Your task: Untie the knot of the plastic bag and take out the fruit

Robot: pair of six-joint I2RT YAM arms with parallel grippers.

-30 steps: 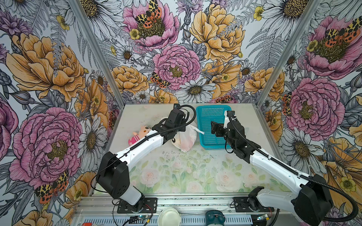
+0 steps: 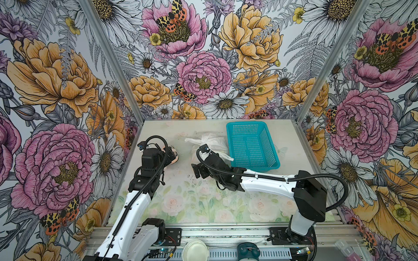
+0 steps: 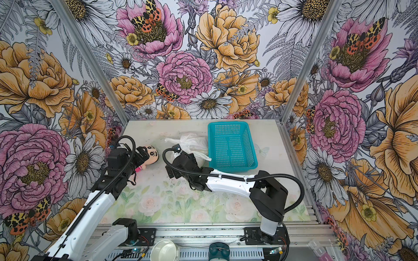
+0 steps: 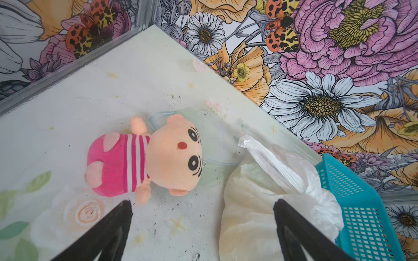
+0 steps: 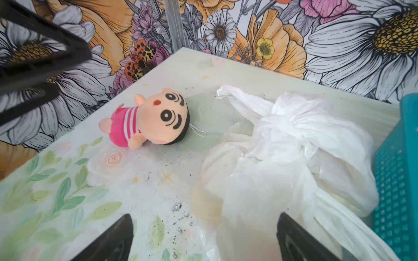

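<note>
A white plastic bag [image 5: 278,174] sits on the table just left of the basket, its top gathered in a bunched twist [image 5: 283,119] with loose ends spread out. In the left wrist view the bag [image 4: 278,195] lies to the right. Its contents cannot be made out through the plastic. My left gripper stands open over the table, left of the bag near the doll, with nothing between its fingers. My right gripper is also open, at the near side of the bag, its right finger [image 5: 289,239] overlapping the bag in view.
A teal basket [image 2: 232,143] stands against the bag's right side and looks empty. A pink doll [image 4: 174,152] lies on its back left of the bag. The flowered front of the table [image 2: 209,208] is clear.
My left arm has swung left, away from the bag and toward the doll. The right gripper has moved left from over the basket to the bag's near side.
</note>
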